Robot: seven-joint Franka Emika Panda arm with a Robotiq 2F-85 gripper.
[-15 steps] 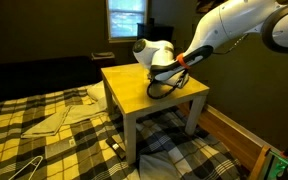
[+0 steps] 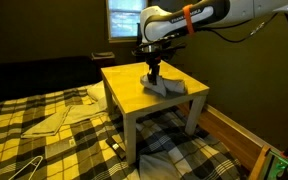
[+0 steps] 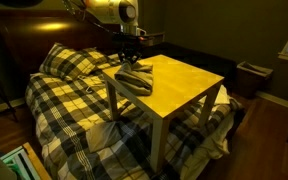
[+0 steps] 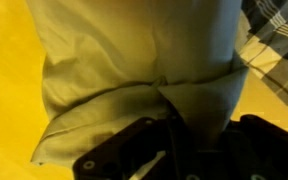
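Note:
A grey-beige cloth (image 2: 170, 86) lies folded and rumpled near the edge of the yellow table (image 2: 131, 92). My gripper (image 2: 154, 72) is above its left part in exterior view 1, shut on a pinch of the fabric that is drawn up toward it. In exterior view 2 the cloth (image 3: 137, 80) rests at the table's near left corner, with the gripper (image 3: 128, 58) over it. The wrist view has the cloth (image 4: 124, 50) filling much of the picture, a fold running in between the dark fingers; the fingertips themselves are largely covered.
Much of the tabletop (image 3: 184, 77) is bare. A bed with a plaid blanket (image 3: 64, 110) surrounds the table, and other pale cloths (image 2: 49, 122) lie on it. A dark wooden headboard (image 3: 34, 35) stands behind.
The arm has risen from low over the cloth. Part of the cloth is now pulled upward under the gripper, while the rest stays on the table.

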